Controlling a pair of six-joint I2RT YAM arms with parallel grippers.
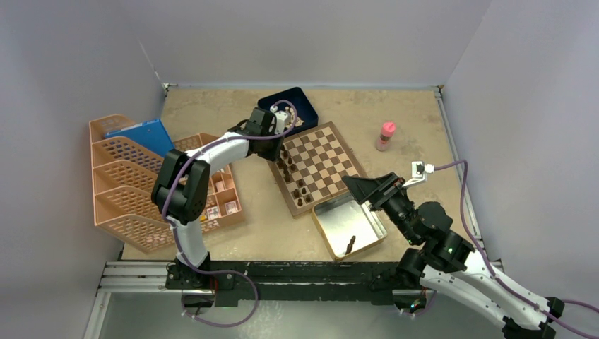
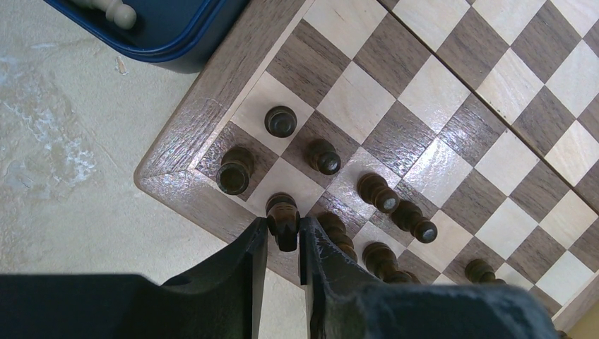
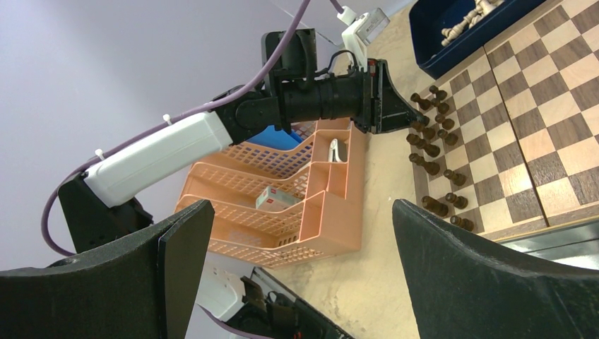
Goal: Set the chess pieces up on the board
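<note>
The chess board (image 1: 332, 145) lies mid-table, with dark pieces along its left side. In the left wrist view, a dark piece (image 2: 285, 229) stands on the light edge square beside the corner piece (image 2: 235, 171). My left gripper is around its upper part, open by a narrow margin, a fingertip close on either side; light contact cannot be ruled out. Nearby are a short dark piece (image 2: 280, 121) and a pawn-like piece (image 2: 324, 157). My right gripper is wide open and empty, above the metal tray (image 1: 348, 222), where a dark piece (image 1: 350, 244) lies.
A navy bin (image 1: 309, 116) with pale pieces sits against the board's far-left end. The orange basket (image 1: 127, 198) fills the table's left side. A pink-capped bottle (image 1: 385, 136) stands to the right. Most of the board's middle and right is bare.
</note>
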